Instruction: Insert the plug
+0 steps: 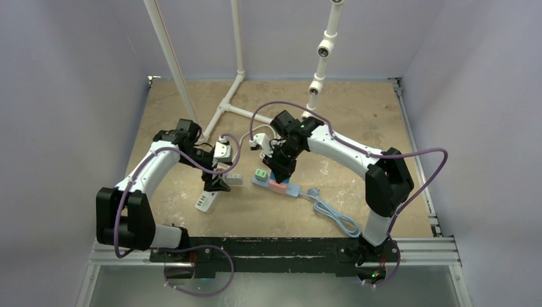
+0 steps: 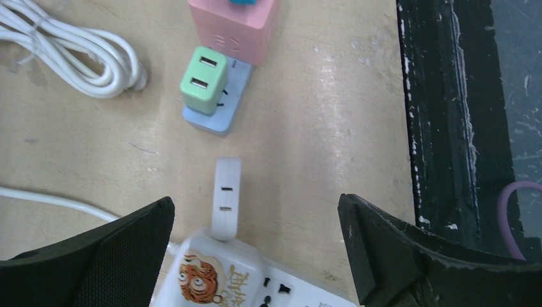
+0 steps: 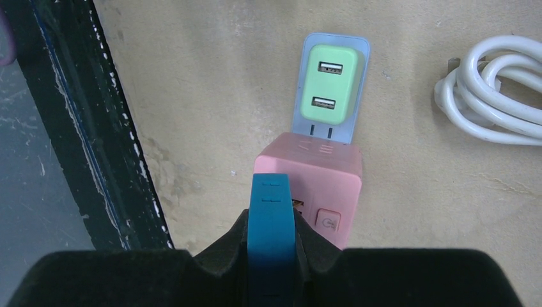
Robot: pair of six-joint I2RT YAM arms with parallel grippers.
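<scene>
A light blue power strip carries a green USB plug and a pink plug. My right gripper is over the pink plug with a blue block between its fingers. My left gripper stands open above a white power strip, which holds a white plug with an orange cartoon face print; a slim white plug piece sits beside it.
A coiled light blue cable lies right of the blue strip, and white cable runs behind. The front table edge is dark. The back right of the table is clear.
</scene>
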